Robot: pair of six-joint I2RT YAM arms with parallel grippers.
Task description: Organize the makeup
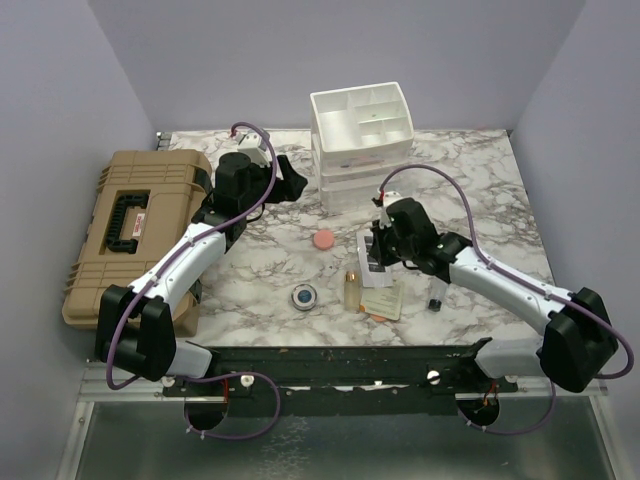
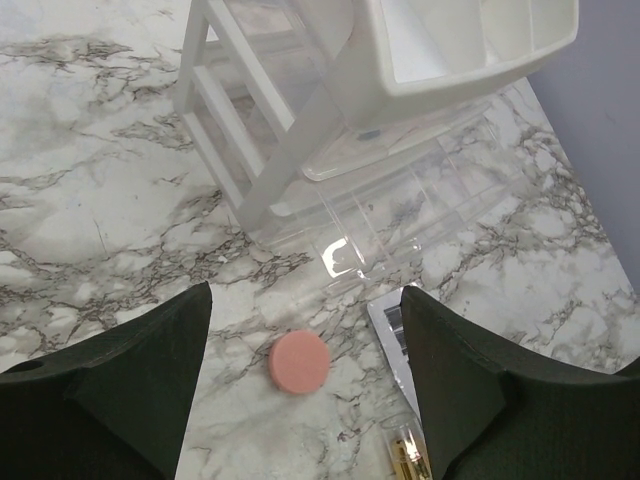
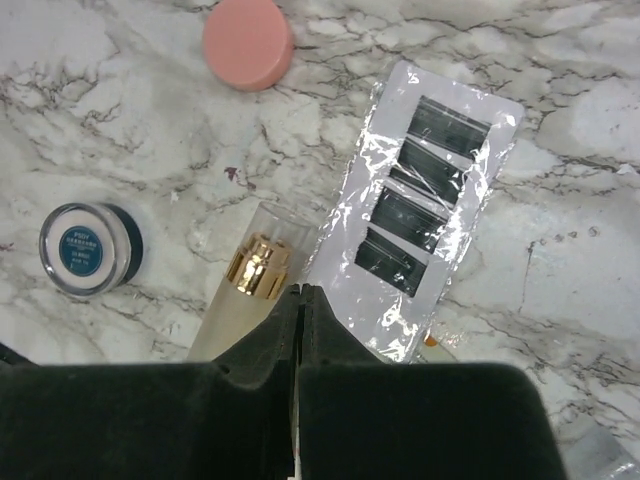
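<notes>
A white makeup organizer point(image 1: 360, 120) with clear drawers stands at the back. On the marble lie a pink round case point(image 3: 247, 42), a cream jar point(image 3: 90, 250), a bottle with gold collar point(image 3: 232, 310), a sealed packet of dark strips point(image 3: 430, 170) and, partly hidden, a pale card point(image 1: 385, 300). A dark-capped tube point(image 1: 436, 298) lies at the right. My left gripper is open above the table, left of the organizer. My right gripper is shut over the packet and bottle, with nothing visible between its fingers.
A tan hard case point(image 1: 130, 270) fills the table's left side. The marble at back right and between the left arm and the jar is clear. Walls border the table behind and at both sides.
</notes>
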